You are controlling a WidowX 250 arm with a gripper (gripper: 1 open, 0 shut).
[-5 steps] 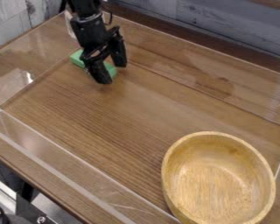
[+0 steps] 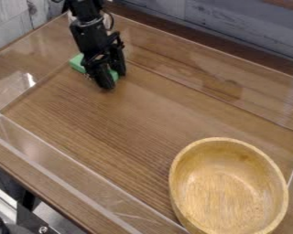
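Observation:
My black gripper (image 2: 105, 66) hangs at the upper left of the camera view, shut on a green object (image 2: 80, 61) on the wooden table (image 2: 149, 137). The gripper covers much of the green object, so its exact shape is hidden.
A pale yellow oval bowl (image 2: 229, 187) sits at the lower right. The middle and upper right of the table are clear. The table's left edge runs along the lower left, with dark items beyond it.
Over the last second the gripper has moved a little to the left and narrowed around the green object, which is now more covered.

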